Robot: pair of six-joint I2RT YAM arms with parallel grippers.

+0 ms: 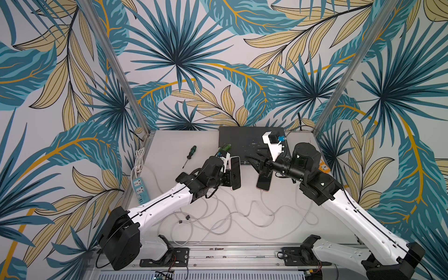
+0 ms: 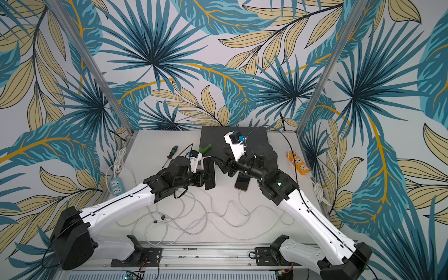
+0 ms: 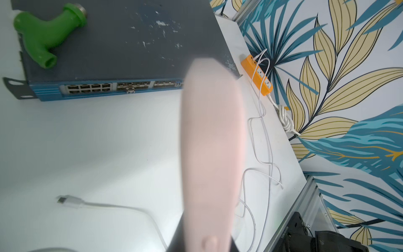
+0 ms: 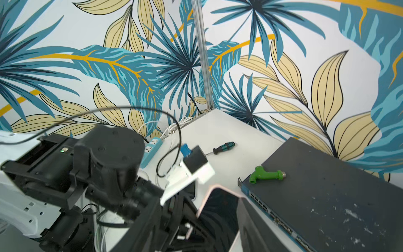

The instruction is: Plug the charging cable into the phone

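Observation:
My left gripper (image 1: 227, 175) is shut on a pink-edged dark phone (image 1: 235, 173), held upright above the table centre; it blurs large in the left wrist view. My right gripper (image 1: 255, 158) hangs open to its right, apart from the phone, nothing seen between its fingers. A white cable's plug (image 3: 71, 201) shows low in the left wrist view, apparently on the table, out of the phone. Another phone (image 1: 263, 182) lies below my right gripper.
A black switch box (image 4: 323, 189) with a green fitting (image 4: 264, 174) fills the back. A screwdriver (image 1: 190, 154) lies back left. Power strips (image 1: 139, 189) sit at both sides; loose cables cover the front.

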